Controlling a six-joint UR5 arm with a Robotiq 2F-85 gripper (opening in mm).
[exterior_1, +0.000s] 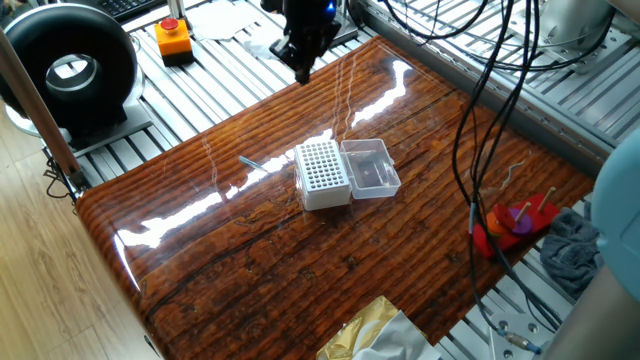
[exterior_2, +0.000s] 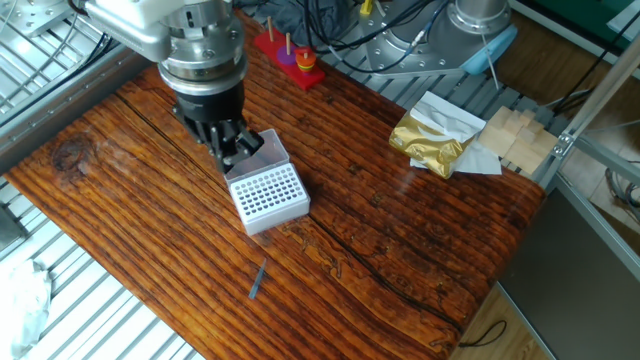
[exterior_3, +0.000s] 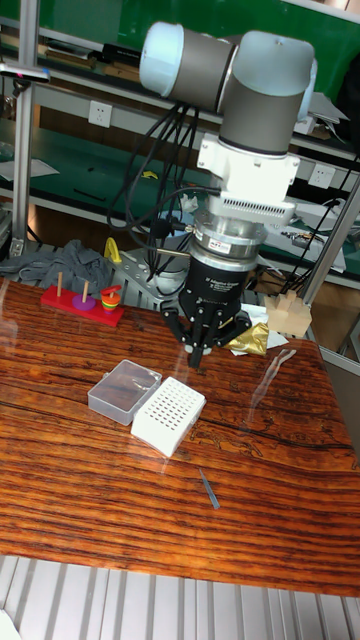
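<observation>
My gripper hangs above the table, clear of every object. Its fingertips come together in one narrow point, so it looks shut, and nothing shows between them. In view 1 the gripper is near the top, over the table's far edge. A white rack with rows of round holes stands on the wood, its clear hinged lid laid open beside it. Apart from the rack lies a thin blue-grey stick-like piece, flat on the table. What it is exactly cannot be made out.
A red base with pegs and coloured rings sits at the table's edge, near a grey cloth. Gold and white wrapping lies by wooden blocks. Black cables hang in view 1. Much of the tabletop is bare.
</observation>
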